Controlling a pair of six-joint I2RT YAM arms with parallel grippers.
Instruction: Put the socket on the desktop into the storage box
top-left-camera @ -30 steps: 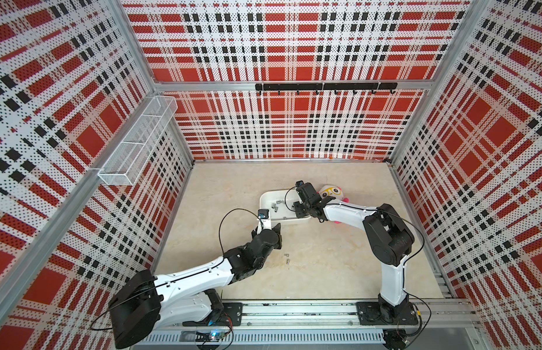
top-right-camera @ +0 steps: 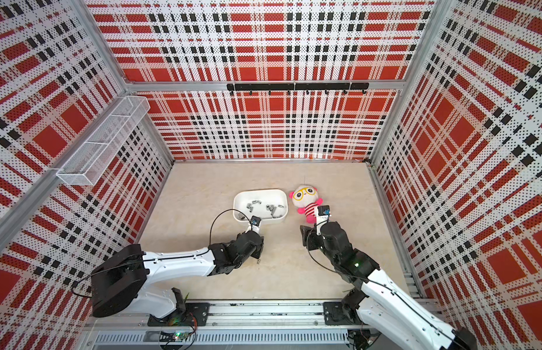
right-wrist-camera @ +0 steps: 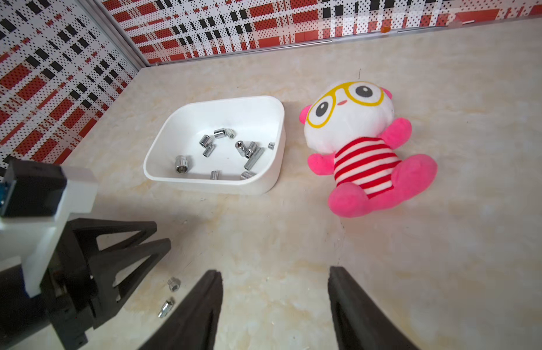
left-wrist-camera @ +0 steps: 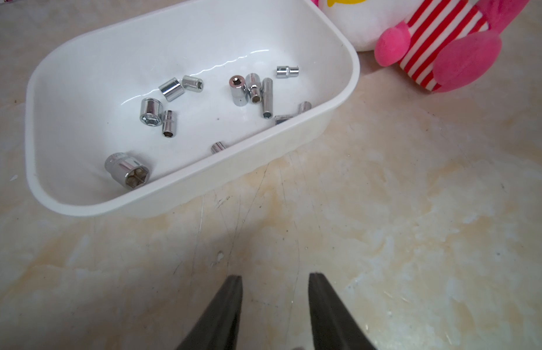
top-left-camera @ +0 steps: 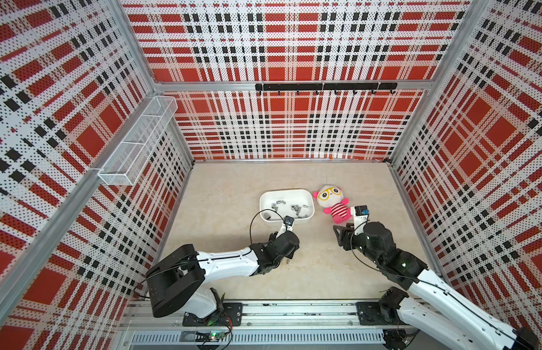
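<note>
In the right wrist view two small metal sockets lie on the desktop: a short socket point(right-wrist-camera: 174, 284) and a longer socket point(right-wrist-camera: 166, 307). My left gripper hangs just above and beside them, its fingers part open with nothing between. The left wrist view shows neither loose socket in front of my left gripper. The white storage box point(left-wrist-camera: 235, 152) holds several sockets, among them a large socket point(left-wrist-camera: 127, 170). My right gripper stands open and empty over bare desktop, right of the left one.
A plush panda point(right-wrist-camera: 364, 157) in a striped shirt lies right of the box. A wire basket point(top-left-camera: 139, 143) hangs on the left wall. The desktop's right side and the area behind the box are clear.
My right arm has drawn back from the box toward the front right, uncovering the plush. My left gripper has moved right and forward, over the loose sockets.
</note>
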